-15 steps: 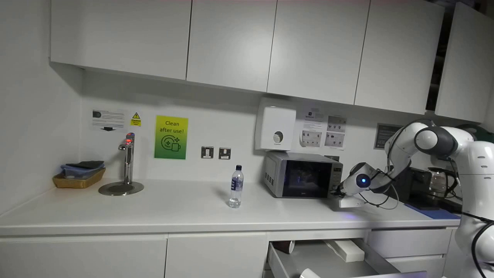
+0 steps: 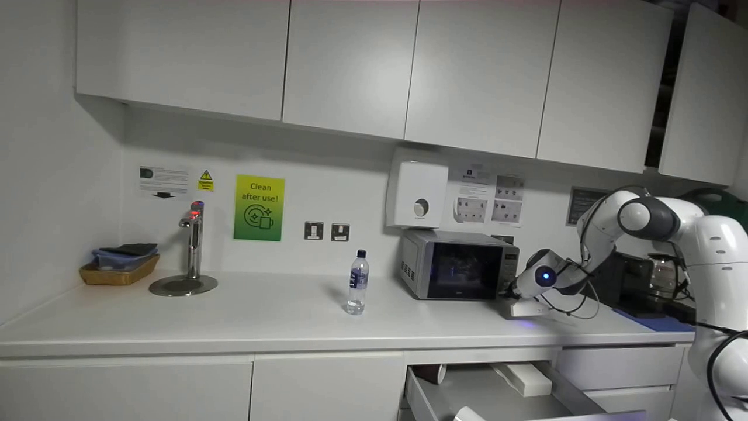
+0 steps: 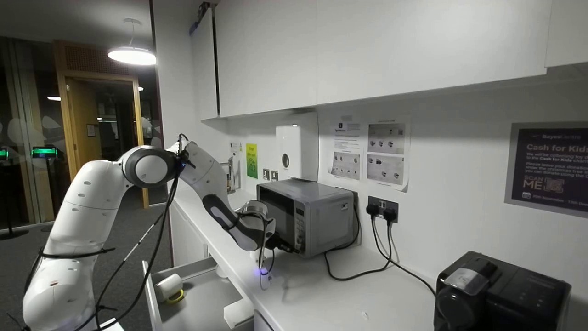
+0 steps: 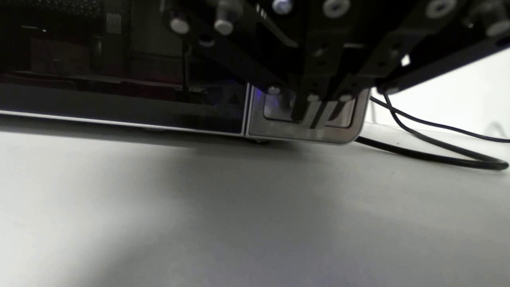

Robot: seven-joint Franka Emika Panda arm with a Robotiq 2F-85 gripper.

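The grey microwave (image 2: 459, 266) stands on the counter against the wall, its dark door closed. My gripper is shut, with nothing showing between its fingers. Its tips are in front of the large rectangular button (image 4: 277, 109) at the bottom of the microwave's control panel and partly cover it. They look to be touching or very close; which one I cannot tell. From the side, the black gripper (image 3: 289, 247) reaches the lower corner of the microwave front (image 3: 325, 220).
Below the counter (image 2: 280, 323) a drawer (image 2: 477, 400) is pulled out, holding cups and a white box. A water bottle (image 2: 357, 284) stands left of the microwave. Black cables (image 4: 440, 160) lie to its right, and a coffee machine (image 3: 501, 292) stands further right.
The arm has shifted slightly left, pushing a little further toward the microwave's lower right corner. The microwave, bottle and drawer look unchanged.
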